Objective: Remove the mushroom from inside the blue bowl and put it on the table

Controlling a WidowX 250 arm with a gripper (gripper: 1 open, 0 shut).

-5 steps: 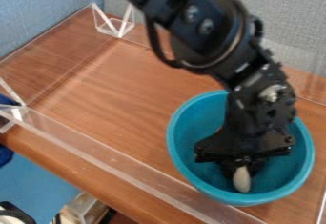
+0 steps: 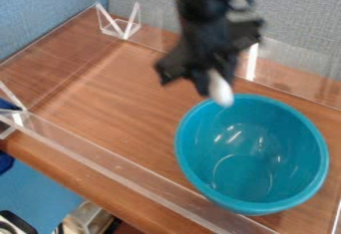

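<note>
The blue bowl stands at the right of the table and looks empty. Above its far left rim hangs my gripper, blurred by motion. A small whitish mushroom sticks out below the gripper, which is shut on it. The mushroom's upper part is hidden by the fingers.
Bare wooden table stretches to the left of the bowl. A clear low wall runs along the front edge. At the back left corner stands a white wire bracket, and grey padded walls close off the back.
The gripper has risen out of the bowl and moved back and to the left, carrying the mushroom with it. The bowl has stayed in place.
</note>
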